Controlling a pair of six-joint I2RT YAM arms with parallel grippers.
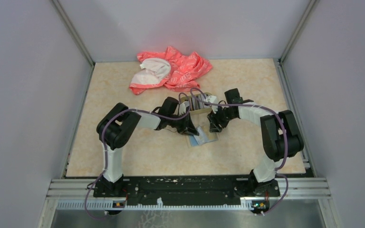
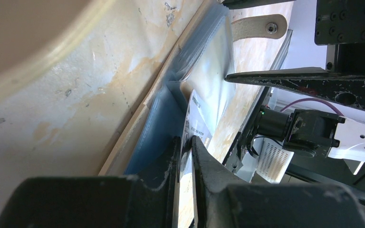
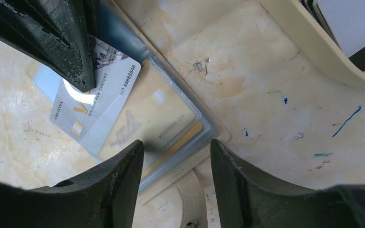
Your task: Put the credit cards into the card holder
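The beige card holder (image 1: 213, 137) lies open on the table, with blue-tinted clear pockets. Over its pockets, a silver credit card (image 3: 95, 95) lies askew. My left gripper has its fingers close together on either side of that card; whether they pinch it is unclear. A tan card (image 3: 154, 111) shows beneath the clear pocket. Above the holder's near end in the right wrist view, my right gripper is open, its fingers apart and nothing between them.
Behind the holder stands a beige box (image 1: 198, 109) with several cards upright in it, partly hidden by the right arm's cable. A red and white cloth (image 1: 183, 71) lies at the back. The table's front is bare.
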